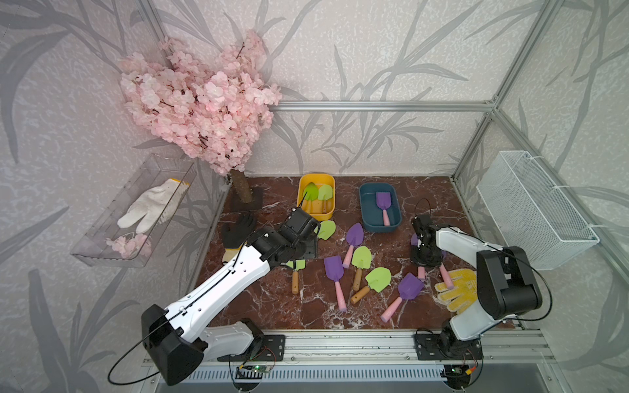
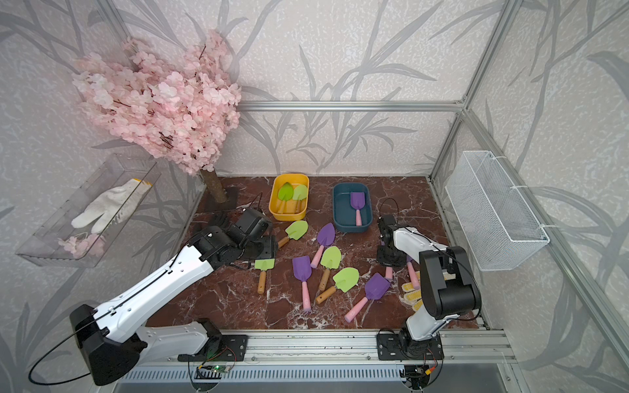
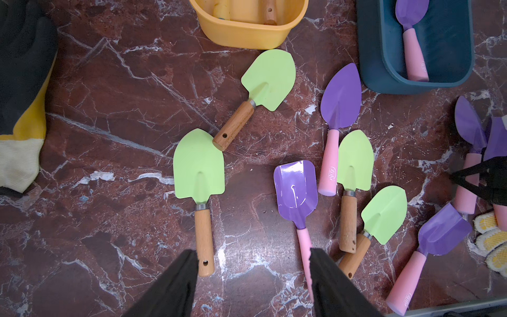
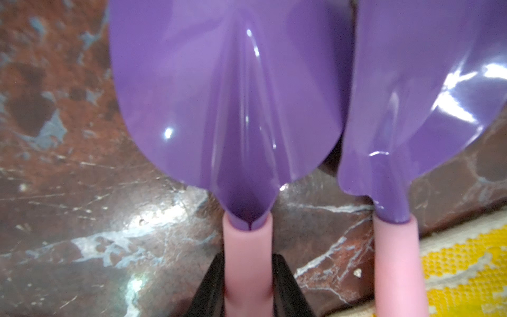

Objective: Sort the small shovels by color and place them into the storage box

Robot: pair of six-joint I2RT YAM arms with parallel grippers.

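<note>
In the right wrist view my right gripper is shut on the pink handle of a purple shovel (image 4: 232, 105). A second purple shovel (image 4: 417, 105) lies close on its right, blade edges nearly meeting. My left gripper stands open above the table, holding nothing. Below it lie a green shovel (image 3: 199, 169) and a purple scoop (image 3: 296, 192). More green shovels and purple shovels lie across the middle, such as one purple shovel (image 1: 410, 286) near the front. The yellow box (image 1: 316, 215) contains green shovels; the blue box (image 1: 380, 227) contains a purple shovel (image 1: 384, 201).
A yellow-dotted glove (image 1: 460, 290) lies by the right arm, and a dark glove (image 3: 23, 79) lies at the left. A blossom tree (image 1: 203, 98) stands at the back left. A wire basket hangs on the right side wall, and a see-through bin on the left. Bare tabletop separates the boxes.
</note>
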